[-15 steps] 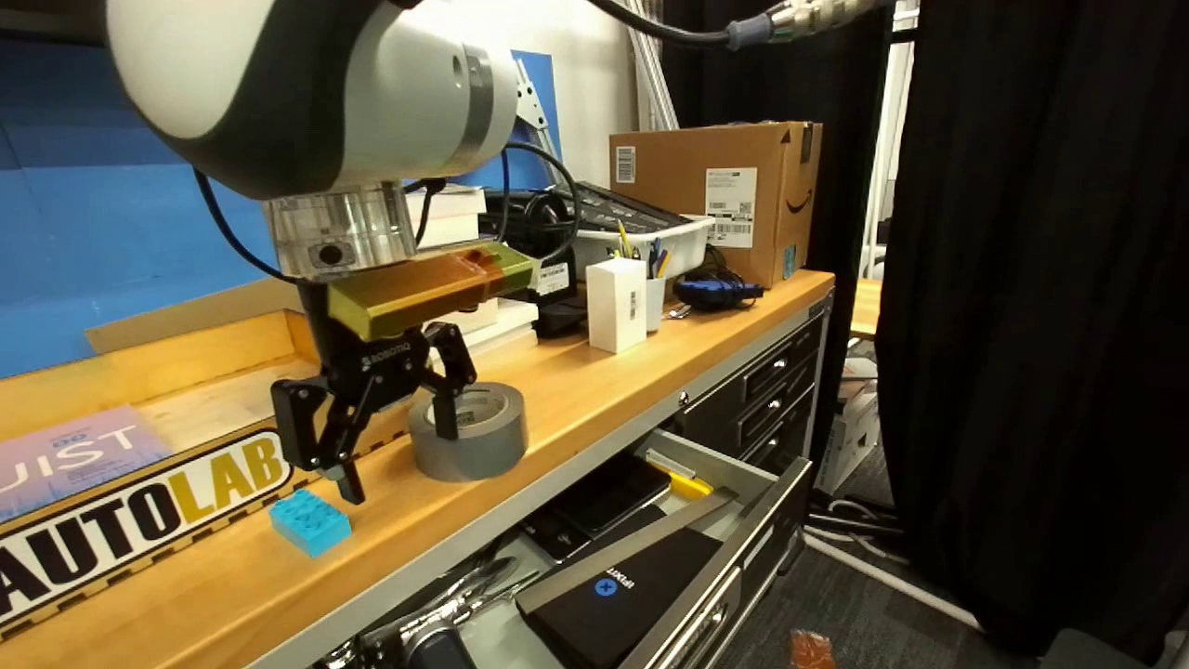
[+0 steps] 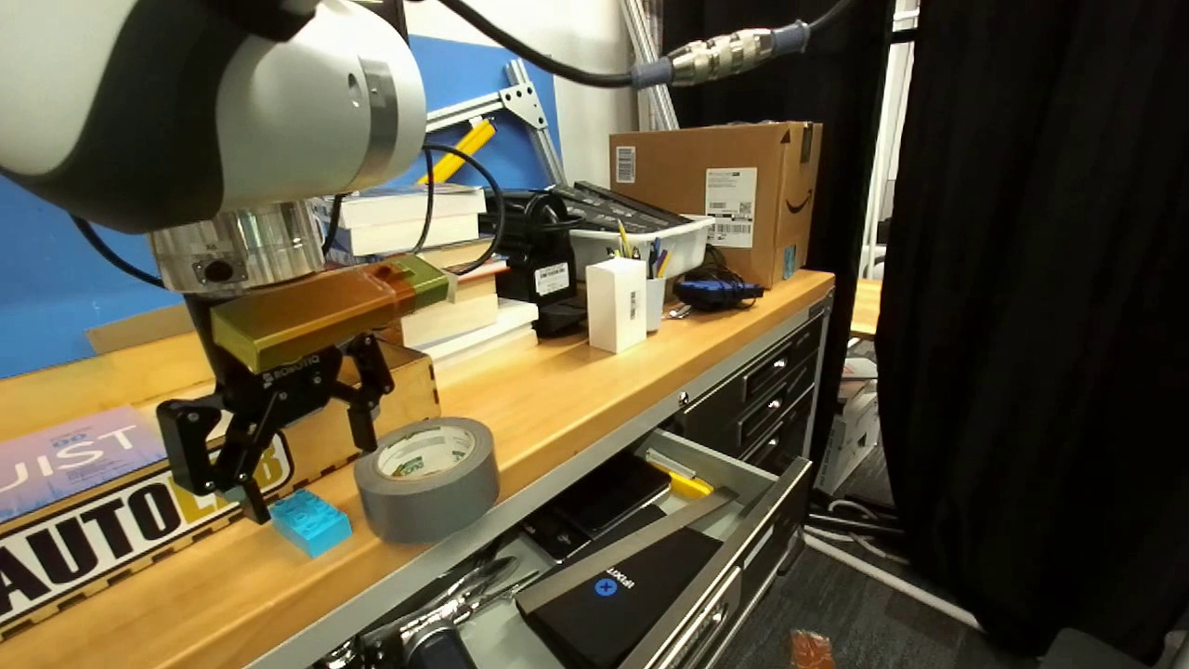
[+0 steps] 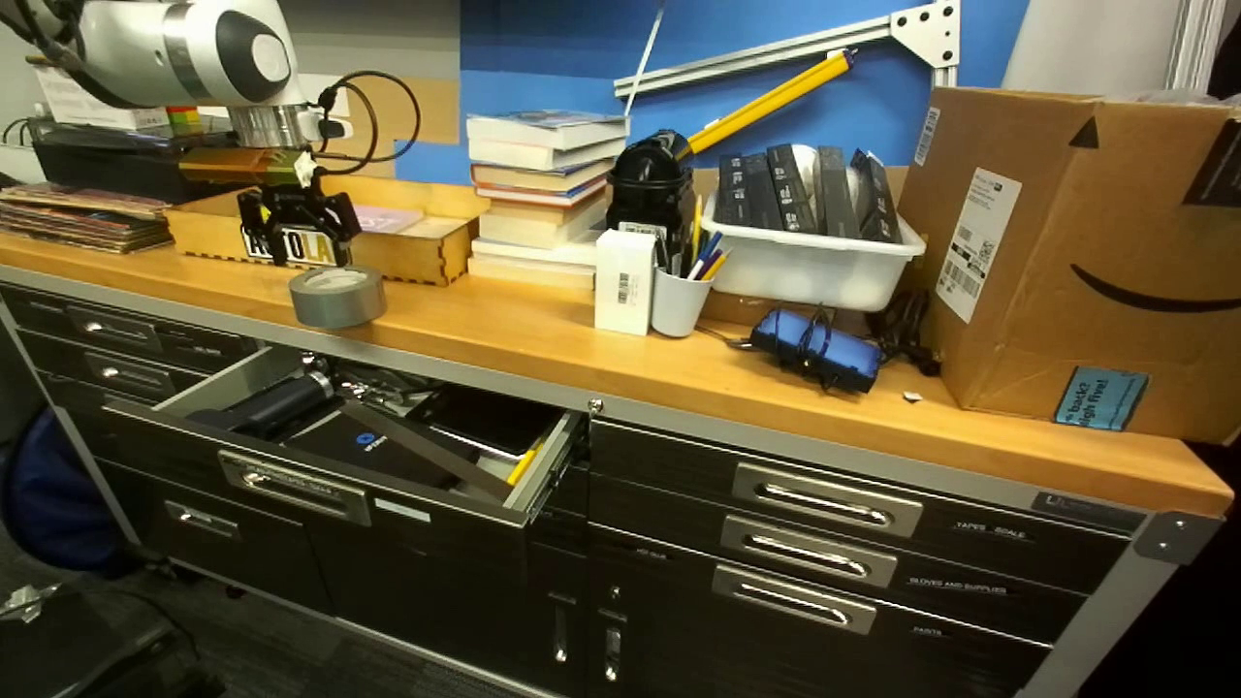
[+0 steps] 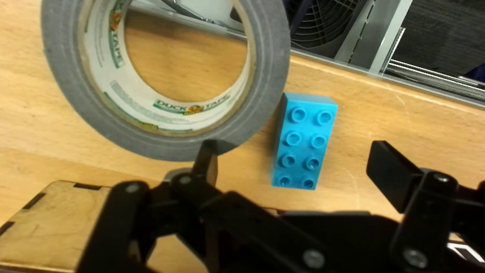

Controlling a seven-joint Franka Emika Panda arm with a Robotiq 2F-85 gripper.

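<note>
A bright blue toy brick (image 4: 302, 145) with round studs lies flat on the wooden bench. In the wrist view it shows between the two fingers of my gripper, which stands open and grips nothing. Exterior view 1 puts the gripper (image 2: 311, 470) above and close behind the brick (image 2: 311, 522). A grey roll of duct tape (image 4: 254, 98) lies on its flat side right beside the brick. One finger overlaps the tape's edge in the wrist view; whether they touch I cannot tell. From exterior view 2 the tape (image 3: 337, 301) shows below the gripper (image 3: 311, 258), but the brick does not show.
Behind the brick stands a wooden box with an AUTOLAB sign (image 2: 123, 524). An open drawer (image 2: 725, 535) holding tools juts out below the bench's front edge. Farther right are stacked books (image 3: 547, 186), a white box (image 3: 624, 283) and a pen cup (image 3: 678, 304).
In exterior view 1 my gripper has moved left and lower, and the tape roll has shifted left and nearer to the brick. The brick has stayed in place.
</note>
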